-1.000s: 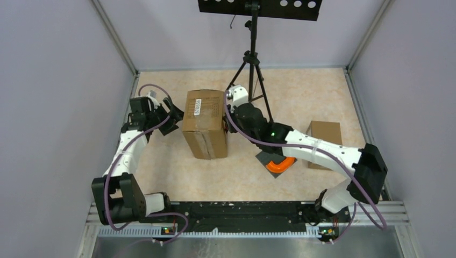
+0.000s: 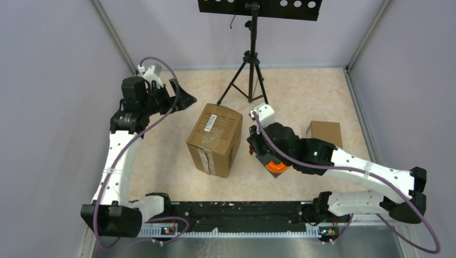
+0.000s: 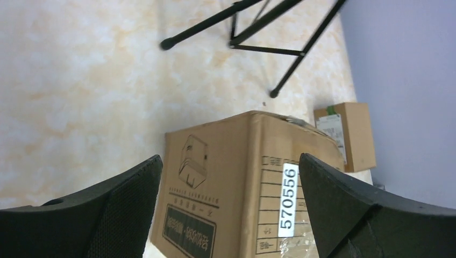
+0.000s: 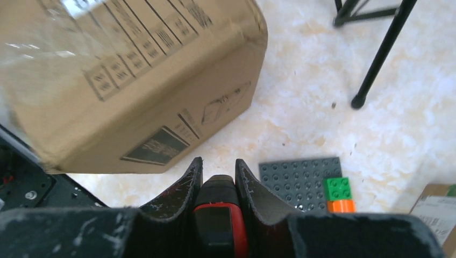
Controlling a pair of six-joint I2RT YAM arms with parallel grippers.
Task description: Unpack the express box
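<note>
The tall brown cardboard box [image 2: 218, 129], labelled 570556, stands in the middle of the table with clear tape down its front. Its near top looks closed. My left gripper [image 2: 180, 99] is off the box's back left corner, apart from it. In the left wrist view its fingers [image 3: 349, 209] are spread wide and nothing is between them. Right of the box, clear of it, is my right gripper. Its fingers [image 4: 250, 185] are shut on a black and red tool [image 4: 218, 199], whose lower part is cut off by the frame.
A black stand [image 2: 251, 80] has its feet behind the box. A smaller carton [image 2: 325, 134] is at the right. Between them a grey studded plate [image 4: 296, 180] carries green [image 4: 337, 188] and orange bricks [image 4: 341, 206]. The table's left part is free.
The box has shifted right and toward the front, turning slightly. My left gripper has gone up and back from it, the right one has moved off to the right.
</note>
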